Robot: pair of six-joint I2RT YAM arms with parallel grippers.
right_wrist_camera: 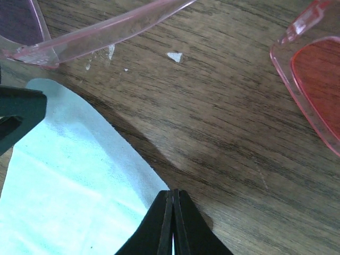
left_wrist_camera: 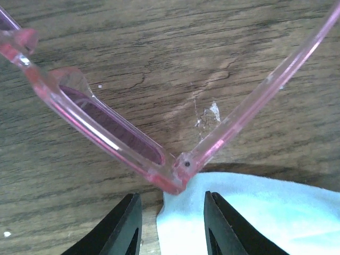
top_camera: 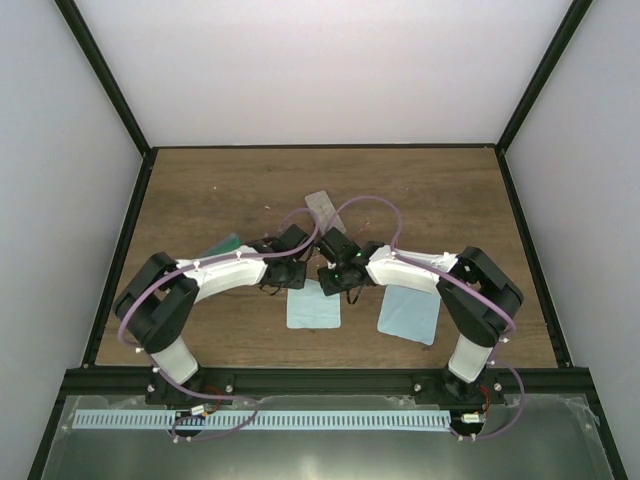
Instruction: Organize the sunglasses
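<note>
Pink translucent sunglasses [left_wrist_camera: 122, 138] lie on the wood just beyond a pale blue cloth [top_camera: 313, 312]; in the left wrist view their hinge is at the cloth's corner. My left gripper stands open just short of that hinge, the cloth's corner between its fingers. My right gripper is shut on the cloth's edge, pinching it between its fingertips. Red-lensed glasses [right_wrist_camera: 313, 85] lie at the right of the right wrist view. In the top view both arms' wrists mostly hide the glasses.
A second blue cloth [top_camera: 407, 318] lies at the right, a grey cloth [top_camera: 318, 202] behind the grippers, a teal cloth [top_camera: 222, 245] at the left, partly under the left arm. The back corners of the table are clear.
</note>
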